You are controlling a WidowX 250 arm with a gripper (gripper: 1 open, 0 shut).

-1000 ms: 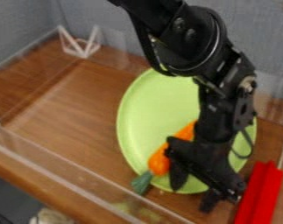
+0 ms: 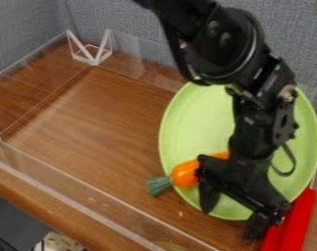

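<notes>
My black gripper (image 2: 236, 196) reaches down over the lower part of a green plate (image 2: 197, 115), its fingers open around the area of an orange carrot toy (image 2: 184, 175). The carrot lies across the plate's left rim, its green top pointing out onto the wooden table. Part of the carrot is hidden behind the gripper, so contact cannot be told.
A red object (image 2: 290, 228) lies right of the plate at the table's edge. A clear triangular bracket (image 2: 90, 49) is at the back left. The wooden table (image 2: 88, 127) is clear left of the plate, bordered by clear walls.
The plate has shifted right compared with one second ago, along with the carrot and my gripper. The carrot's top now points more to the left.
</notes>
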